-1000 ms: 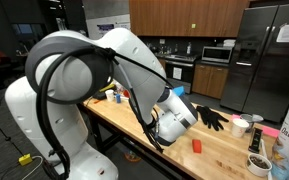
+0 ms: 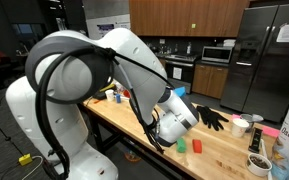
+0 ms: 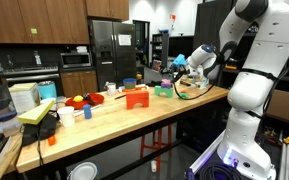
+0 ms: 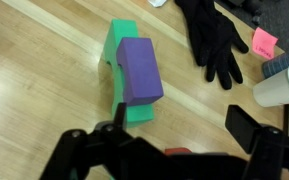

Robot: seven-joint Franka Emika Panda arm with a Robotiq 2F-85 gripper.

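In the wrist view, a purple block [image 4: 140, 70] appears to lie on top of a green arch-shaped block, whose ends show past it. My gripper stands open, with one dark finger [image 4: 79, 153] low on the left and the other finger [image 4: 252, 130] on the right. The purple block is ahead of the gap and nothing is gripped. A red block [image 4: 178, 151] peeks out at the bottom. From exterior view 1, a green block [image 2: 181, 146] sits left of the red block [image 2: 197, 146]; the arm hides much around it.
A black glove [image 4: 212, 40], a pink note [image 4: 264, 42] and a white cup [image 4: 280, 87] lie to the right in the wrist view. Bare tabletop [image 4: 34, 75] extends to the left. A bowl [image 2: 258, 164] and a plastic bag [image 2: 288, 140] stand at the table's right side.
In exterior view 1, a green block now shows left of the red block, where none was visible about a second ago. The arm looks almost unmoved.
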